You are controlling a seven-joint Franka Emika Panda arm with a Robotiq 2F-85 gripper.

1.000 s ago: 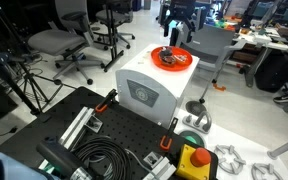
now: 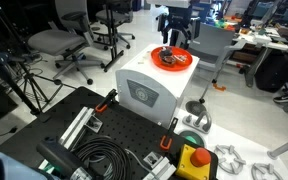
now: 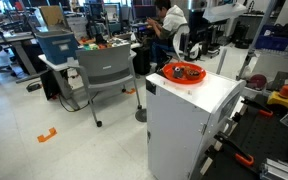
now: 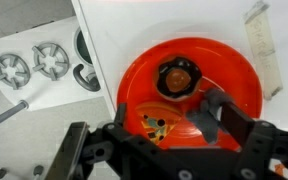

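On a round red plate [image 4: 149, 75] lie a dark ring-shaped piece [image 4: 178, 77] with a brown middle, a toy pizza slice [image 4: 160, 118] with an orange crust, and a grey piece [image 4: 210, 104] partly covered by a finger. The plate [image 2: 172, 58] rests on top of a white cabinet [image 2: 144, 91]. Above it hangs my gripper [image 2: 175, 40], pointing down with its fingers apart. Nothing is visibly held. In the wrist view the dark fingers reach over the plate's near side and hide part of it. Exterior view 2 shows the plate [image 3: 167, 73] near the cabinet's far edge.
A strip of tape [image 4: 262, 45] lies on the white top beside the plate. A grey chair [image 3: 106, 70] stands close behind the cabinet. Black cables [image 2: 102, 158] and a red-and-yellow emergency button [image 2: 200, 157] are at the robot's base.
My gripper has shifted slightly over the plate and appears a little lower. The plate and its contents look unmoved.
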